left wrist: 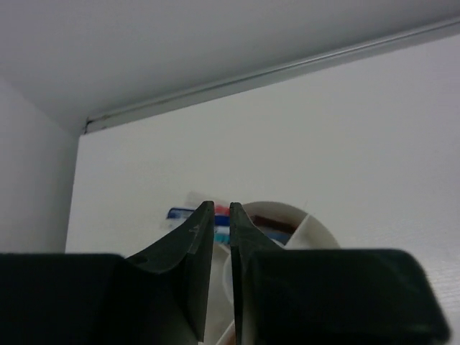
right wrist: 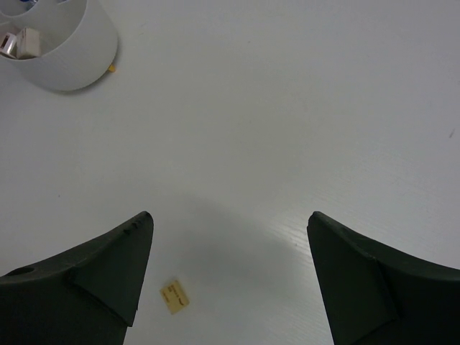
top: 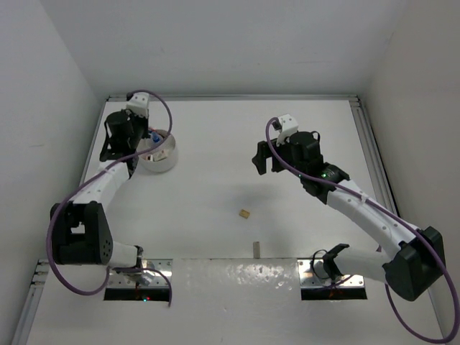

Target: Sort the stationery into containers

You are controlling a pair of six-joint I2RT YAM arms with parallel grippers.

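Note:
A round white divided container (top: pixel 164 161) stands at the back left with small items inside. In the left wrist view its rim (left wrist: pixel 322 231) shows, with blue-and-red items (left wrist: pixel 183 213) in or over it. My left gripper is above it, shut; what lies between its fingers cannot be made out. My right gripper stands open over the table, nothing between its fingers. A small tan block (top: pixel 244 213) lies on the middle table; it also shows in the right wrist view (right wrist: pixel 174 296).
A grey strip (top: pixel 256 249) lies at the table's front edge. A small orange piece (right wrist: pixel 111 68) shows beside the container in the right wrist view. The middle and back of the table (top: pixel 215 136) are otherwise clear; walls and metal rails border it.

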